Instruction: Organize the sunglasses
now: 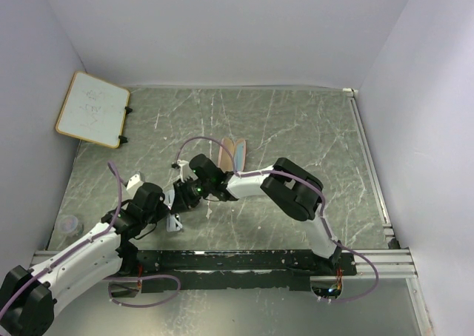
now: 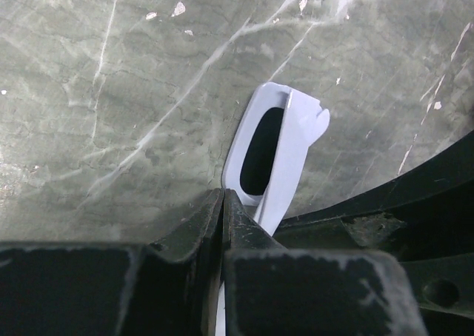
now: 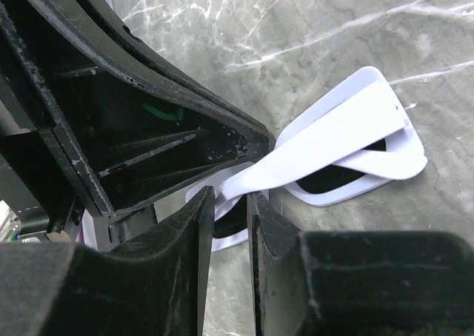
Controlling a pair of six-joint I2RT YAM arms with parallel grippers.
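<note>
White sunglasses with black lenses (image 1: 174, 223) lie on the marble table at the front left, partly hidden by both grippers in the top view. My left gripper is down at them; its fingertips stand close together by the white frame (image 2: 275, 180). In the right wrist view, my right gripper has a gap between its fingers, and one white temple (image 3: 326, 143) crosses over at the fingertips. Both lenses show there, beneath the temple. The left gripper's dark finger (image 3: 170, 121) reaches right up to the temple.
An open glasses case (image 1: 225, 155) with tan and blue halves lies behind the right arm. A whiteboard (image 1: 93, 108) leans at the back left, and a clear round container (image 1: 69, 226) sits at the left edge. The table's right side is bare.
</note>
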